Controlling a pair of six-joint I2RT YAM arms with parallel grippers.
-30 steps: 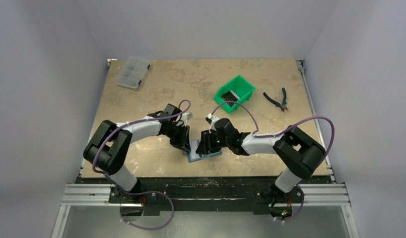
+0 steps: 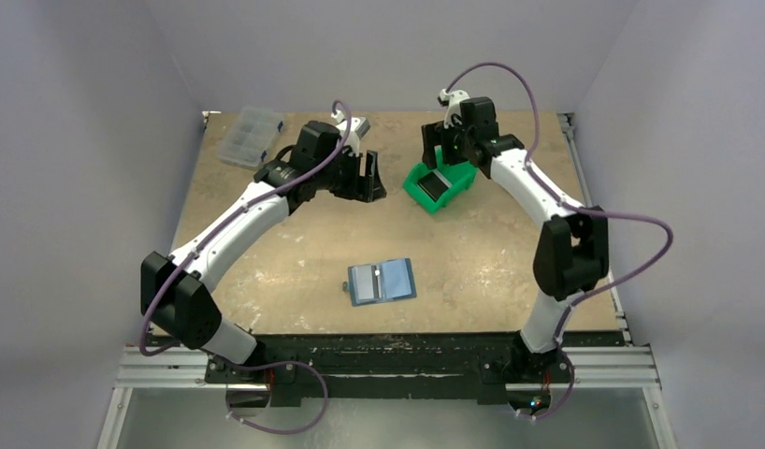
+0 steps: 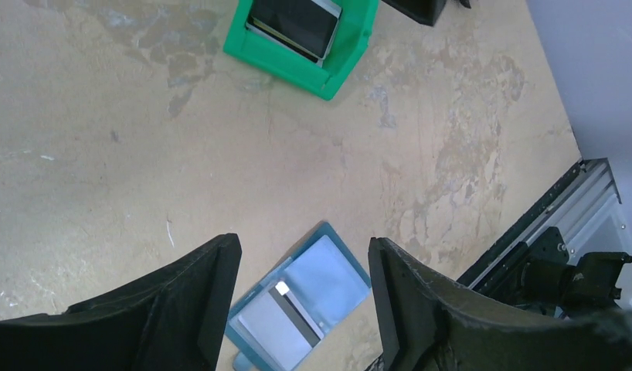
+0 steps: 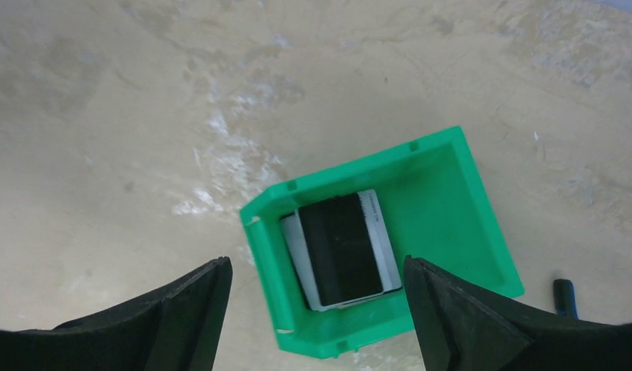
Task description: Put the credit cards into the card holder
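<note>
In the top view, the blue card holder (image 2: 413, 278) lies spread flat near the table's front edge. A whitish card with a dark stripe (image 3: 301, 317) shows in one half of it in the left wrist view. Cards (image 4: 341, 247), black and white, lie stacked in the green basket (image 4: 483, 201). My left gripper (image 2: 375, 178) is above the table, left of that basket; its fingers (image 3: 212, 286) are apart and empty. Over the basket hovers my right gripper (image 2: 438, 150), open, its fingers (image 4: 201, 301) spread with nothing between them.
A clear plastic box (image 2: 251, 137) stands at the back left. A dark blue tool handle (image 4: 564, 297) lies just right of the basket. Bare table surrounds the holder, and the centre is free.
Both arms have lifted away from the card holder toward the back. The right gripper has reached the green basket, its arm now covering the pliers. The holder, partly covered a second ago, is in full view.
</note>
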